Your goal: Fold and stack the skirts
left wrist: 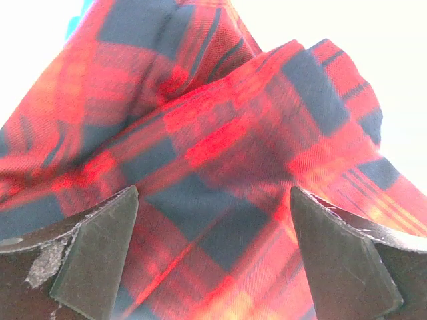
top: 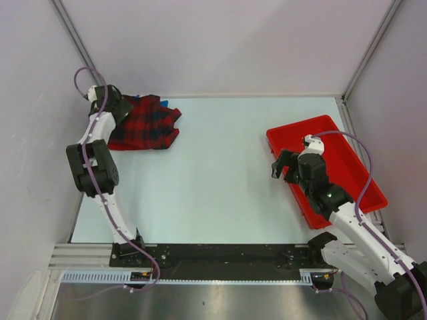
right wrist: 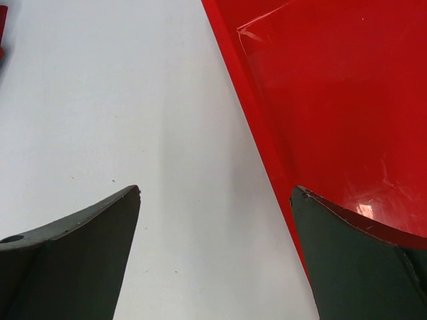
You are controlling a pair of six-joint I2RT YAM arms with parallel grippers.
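Note:
A red-and-navy plaid skirt (top: 150, 127) lies rumpled at the back left of the table, with a bit of blue cloth (top: 163, 103) showing behind it. My left gripper is open, low over the plaid fabric (left wrist: 207, 227), its fingers at either side of the view. In the top view it covers the pile's left end. My right gripper is open with nothing between its fingers, over the left edge of the red tray.
A red tray (top: 357, 183) stands at the right; what I see of its floor is empty. The middle of the white table (top: 220, 167) is clear. Walls border the back and sides.

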